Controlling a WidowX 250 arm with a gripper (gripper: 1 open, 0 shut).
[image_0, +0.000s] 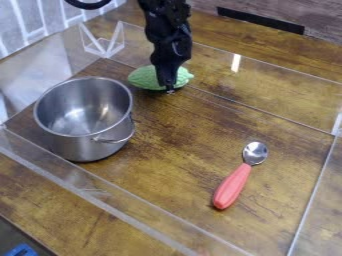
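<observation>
The black gripper reaches down from the top of the camera view onto a light green, textured oval object lying on the wooden table. Its fingertips are at the object's right part; they look close together, and whether anything is between them is hard to see. A steel pot with a wire handle stands at the left, just in front of the green object. A spoon with a red handle lies at the right front.
The wooden table is clear in the middle and at the back right. Transparent panel edges run along the left and right sides. A blue item shows at the bottom left corner.
</observation>
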